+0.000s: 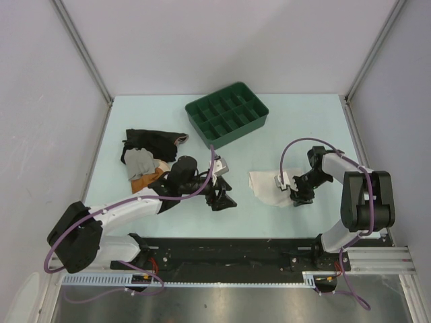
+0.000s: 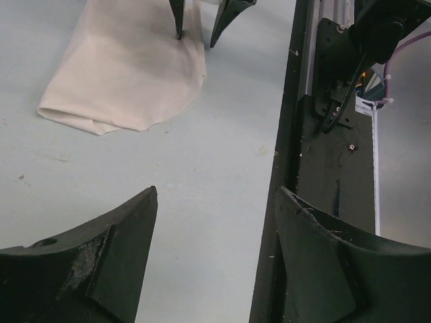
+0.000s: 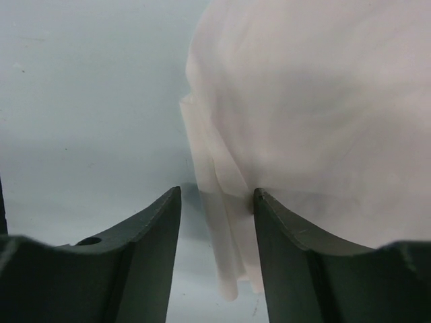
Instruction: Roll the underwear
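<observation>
The pale beige underwear (image 1: 267, 183) lies folded into a flat shape on the right half of the table. At its right end my right gripper (image 1: 297, 200) is low over the cloth. In the right wrist view its fingers stand apart. The folded edge of the underwear (image 3: 303, 101) runs between them, and the right finger (image 3: 266, 222) touches the fabric. My left gripper (image 1: 232, 202) is left of the underwear, also open, with only bare table between its fingers in the left wrist view. The underwear (image 2: 128, 67) shows ahead of it there.
A green divided box (image 1: 227, 113) stands empty at the back. Crumpled black, grey and brown clothes (image 1: 151, 151) are heaped at the left. White table is clear in front of the underwear and behind it, and the black front edge (image 2: 276, 222) is close to the left gripper.
</observation>
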